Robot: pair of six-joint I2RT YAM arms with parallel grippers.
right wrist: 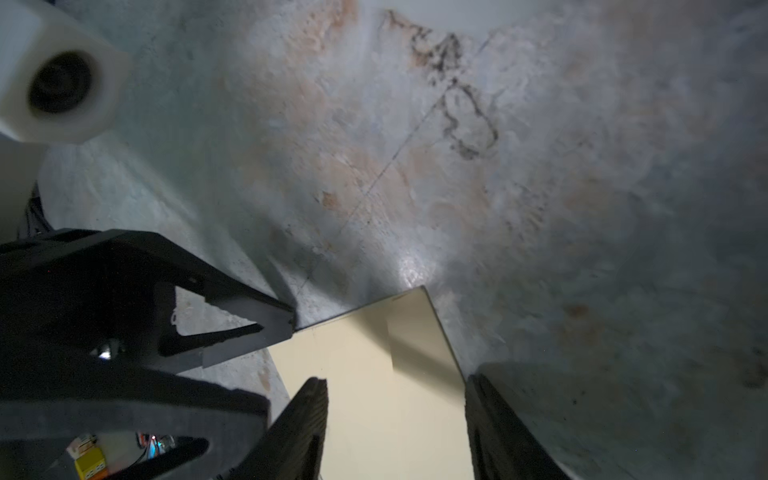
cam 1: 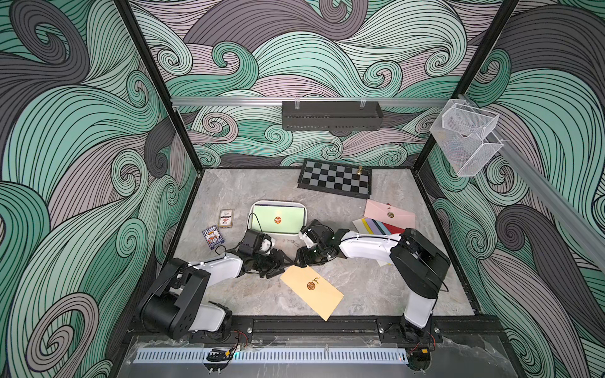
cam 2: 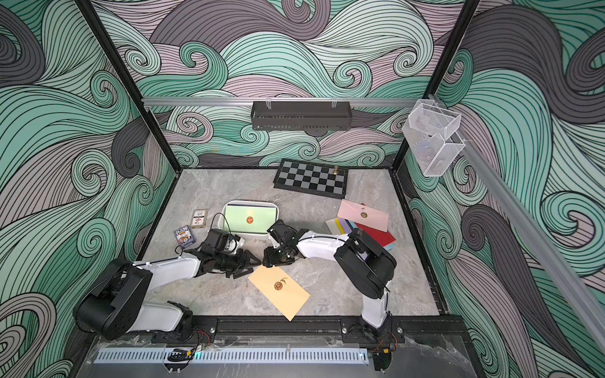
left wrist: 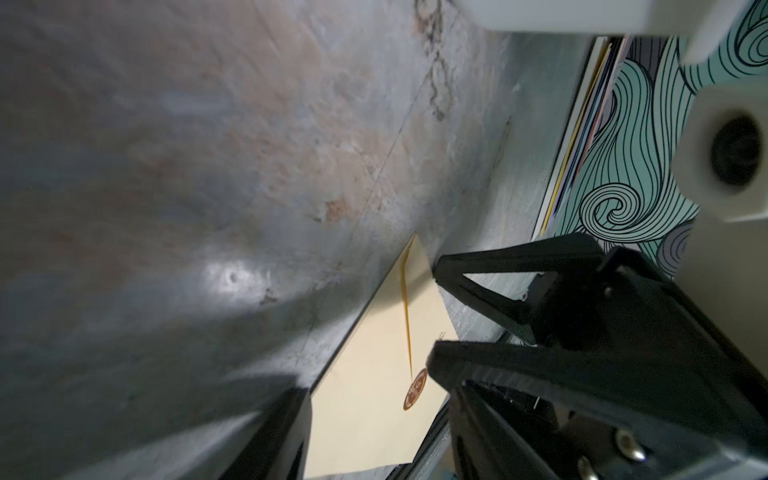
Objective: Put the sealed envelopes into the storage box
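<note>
The yellow-orange sealed envelope (cam 1: 326, 301) lies at the table's front, its seal facing up. Both grippers are near its far end: my left gripper (cam 1: 283, 264) at the left corner, my right gripper (cam 1: 302, 259) at the far corner. Each finger stands open. In the left wrist view part of the envelope (left wrist: 376, 424) appears between my left fingers; in the right wrist view its corner (right wrist: 384, 400) appears between my right fingers. Neither holds it. Behind the arms is the white storage box (cam 1: 306, 217), with a green sealed envelope (cam 1: 267, 216) inside.
A pink sealed envelope (cam 1: 403, 217) lies at right over red and other coloured envelopes, partly behind the right arm. A chessboard (cam 1: 334, 178) is at the back. Two card packs (cam 2: 199, 218) lie left of the box. The two grippers are very close together.
</note>
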